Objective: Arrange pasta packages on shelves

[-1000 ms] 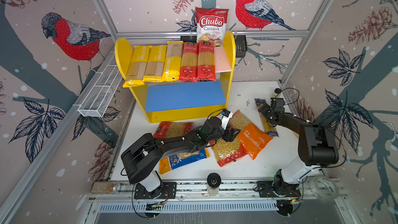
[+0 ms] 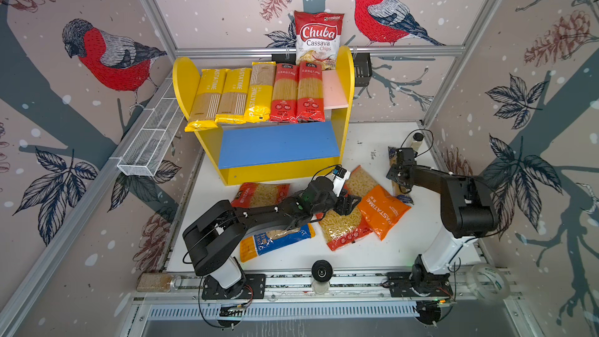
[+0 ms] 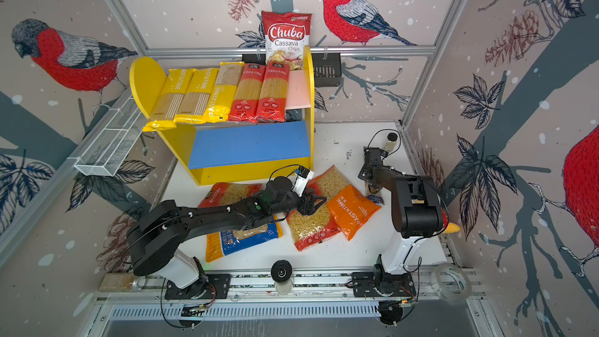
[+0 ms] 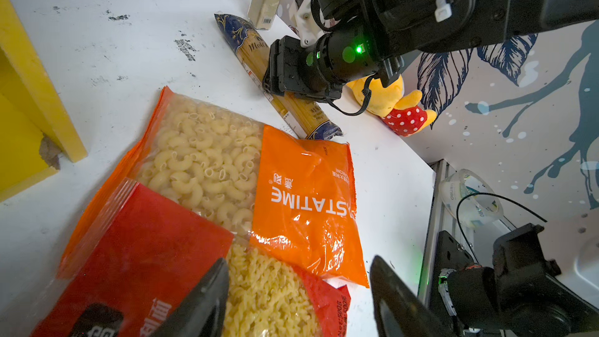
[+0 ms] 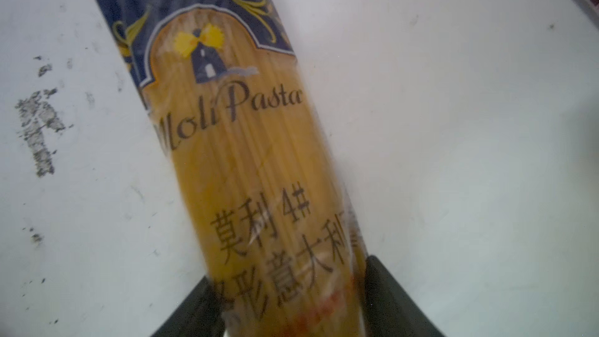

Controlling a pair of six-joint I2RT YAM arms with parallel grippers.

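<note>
A long Moli Pasta spaghetti package (image 5: 249,137) lies on the white table at the right. My right gripper is around its body, fingers part open on either side; whether they grip it is unclear. My left gripper stands open over bags of short pasta, among them a red bag (image 4: 137,256) and an orange Pastatime bag (image 4: 305,199). Yellow and red spaghetti packs (image 2: 285,90) lie side by side on the top shelf; the blue lower shelf (image 2: 279,143) is bare.
A chips bag (image 2: 318,34) stands behind the top shelf. A jar (image 4: 267,0) and a plush toy (image 4: 405,121) are at the table's right edge. A blue pasta bag (image 2: 280,240) lies front left under the left arm.
My right arm has moved slightly left and toward the front over the spaghetti package. The left arm and the other packages look unchanged.
</note>
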